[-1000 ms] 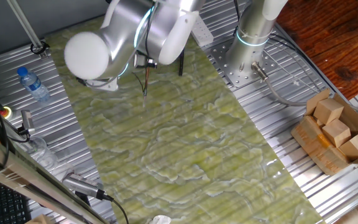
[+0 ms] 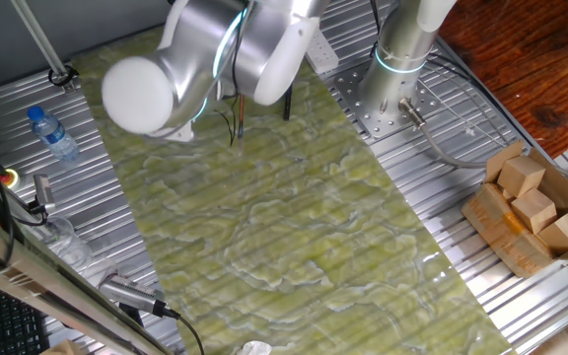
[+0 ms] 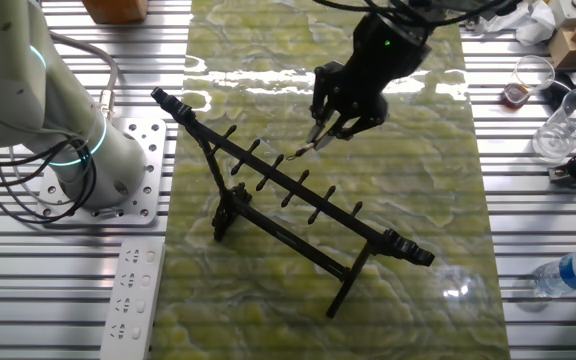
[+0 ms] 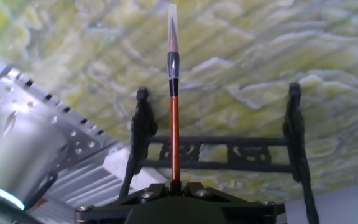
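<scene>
A writing brush (image 4: pixel 174 137) with a red-brown handle, dark ferrule and pale tip extends straight out from my gripper in the wrist view; the gripper is shut on it. A black rack (image 3: pixel 293 187) with a row of small pegs along its top bar stands on the green marbled mat (image 3: pixel 408 310). From exterior view 2, my gripper (image 3: pixel 330 138) appears beside the rack's top bar, on the side away from the power strip. In exterior view 1 the arm hides most of the rack and gripper; part of the brush (image 2: pixel 242 116) shows below it.
A white power strip (image 3: pixel 133 298) and the robot's base plate (image 3: pixel 146 165) flank the mat. Plastic bottle (image 2: pixel 53 134) and glasses stand past its other edge. A cardboard box (image 2: pixel 506 232) holds wooden blocks. Much of the mat is bare.
In exterior view 1 the arm has shifted slightly.
</scene>
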